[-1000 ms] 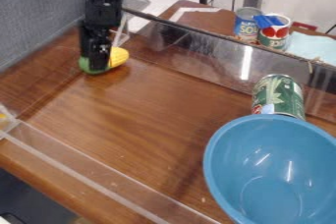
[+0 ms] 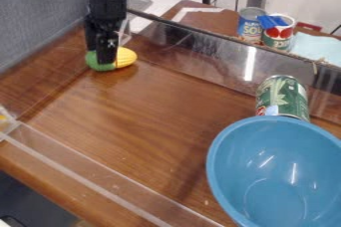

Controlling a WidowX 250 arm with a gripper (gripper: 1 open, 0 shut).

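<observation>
My black gripper [image 2: 104, 44] hangs at the back left, its fingers low over a toy corn cob with a yellow body [image 2: 124, 58] and green husk [image 2: 96, 64], which lies on the wooden floor of the workspace [image 2: 147, 141]. The gripper is open; whether its fingertips touch the corn is too small to tell.
A blue bowl [image 2: 276, 171] fills the front right, with a green can [image 2: 281, 98] behind it. Beyond the clear wall stand two cans [image 2: 250, 25] and a light blue cloth [image 2: 317, 48]. A grey padded wall borders the left; the middle floor is clear.
The gripper has shifted slightly over the corn, which stays in about the same place at the back left.
</observation>
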